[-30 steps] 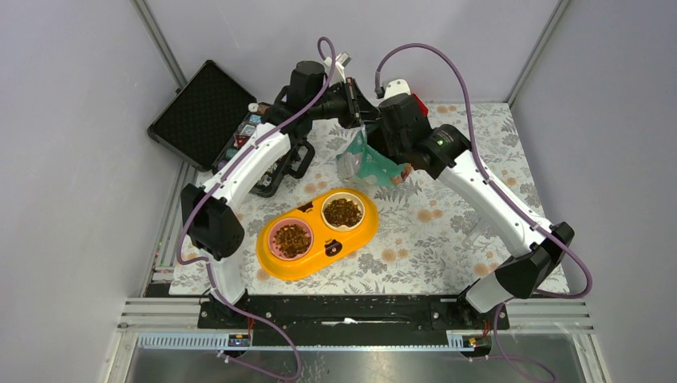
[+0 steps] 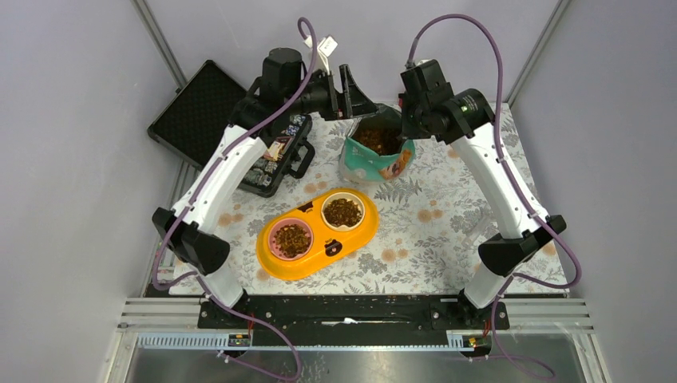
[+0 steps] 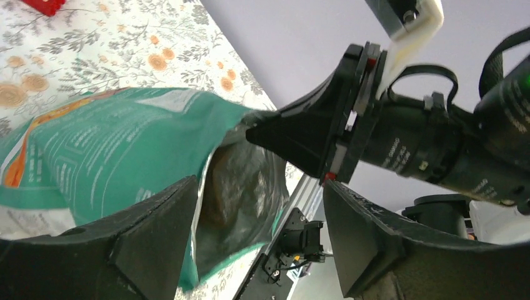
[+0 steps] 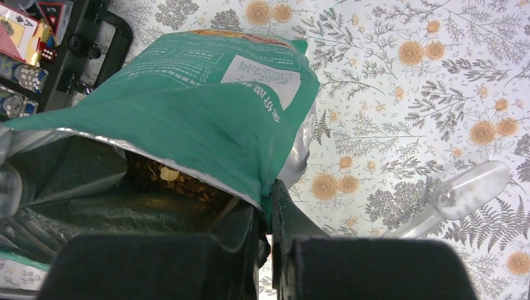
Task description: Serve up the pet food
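Observation:
A teal food bag (image 2: 375, 163) stands mouth open, kibble visible inside it in the right wrist view. My right gripper is shut on the bag's rim at its right side. My left gripper (image 2: 351, 108) is open above the bag's left side, its fingers apart in the left wrist view. A yellow feeder (image 2: 311, 255) holds a pink bowl (image 2: 291, 238) and a cream bowl (image 2: 343, 211), both with kibble. A clear scoop (image 4: 470, 190) lies on the patterned mat, right of the bag.
An open black case (image 2: 199, 120) with small items sits at the back left. The mat (image 2: 423, 239) is mostly free at the front right, beside the feeder.
Both arms have moved up and back, the right one also rightward. My left gripper has opened at the bag's rim, and the bag's mouth shows wider from above.

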